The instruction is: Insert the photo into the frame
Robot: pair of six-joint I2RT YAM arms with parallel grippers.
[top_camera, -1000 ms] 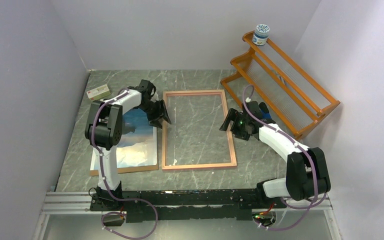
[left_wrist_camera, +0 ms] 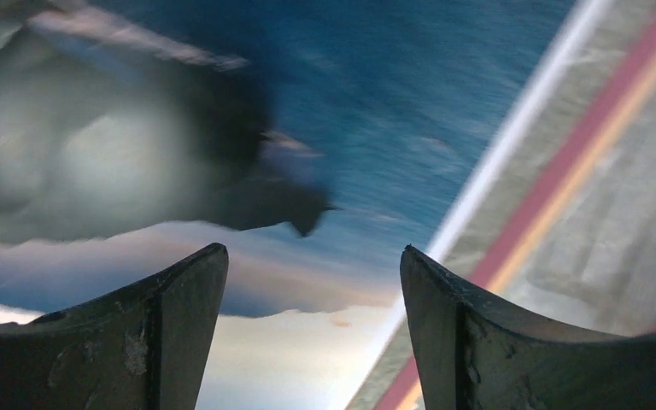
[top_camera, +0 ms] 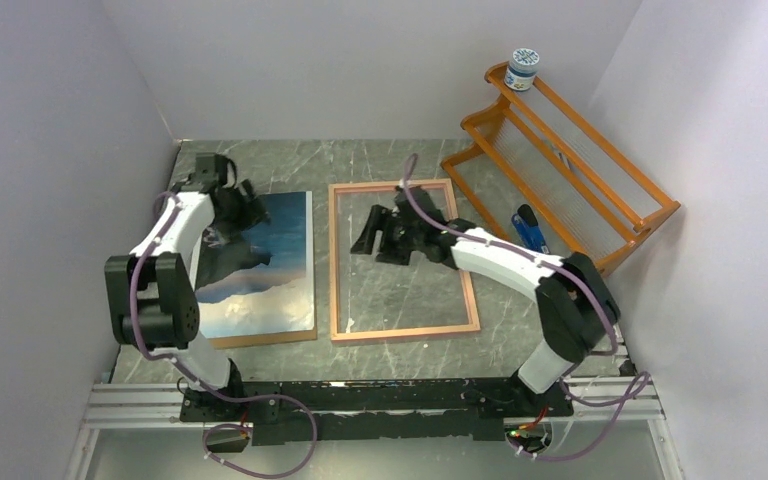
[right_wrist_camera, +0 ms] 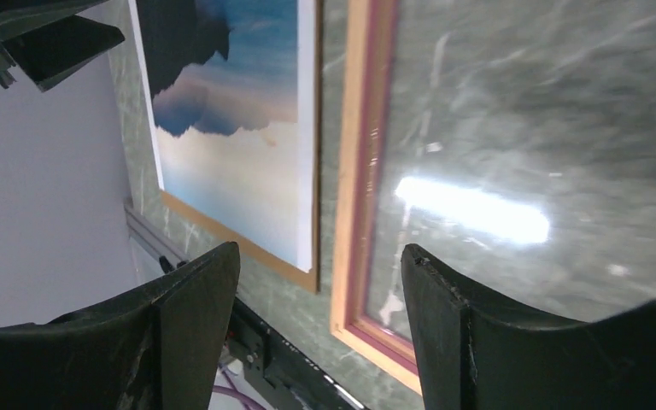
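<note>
The photo (top_camera: 275, 270), a blue seascape with a dark rock and pale lower part, lies on a brown board (right_wrist_camera: 282, 266) at the left. Right beside it lies the empty pink-and-wood frame (top_camera: 405, 330), its clear panel shining in the right wrist view. My left gripper (top_camera: 242, 200) is over the upper part of the photo, open, nothing between its fingers; its view is blurred. My right gripper (top_camera: 379, 242) hangs over the middle of the frame, open and empty.
A wooden rack (top_camera: 610, 200) with a jar (top_camera: 521, 70) on top fills the back right, a blue object (top_camera: 530, 232) beneath it. Walls bound the back and sides. Some bare table shows behind the frame.
My left gripper has swung left from the frame's left edge to over the photo. My right gripper has moved left from the frame's right side to over its middle.
</note>
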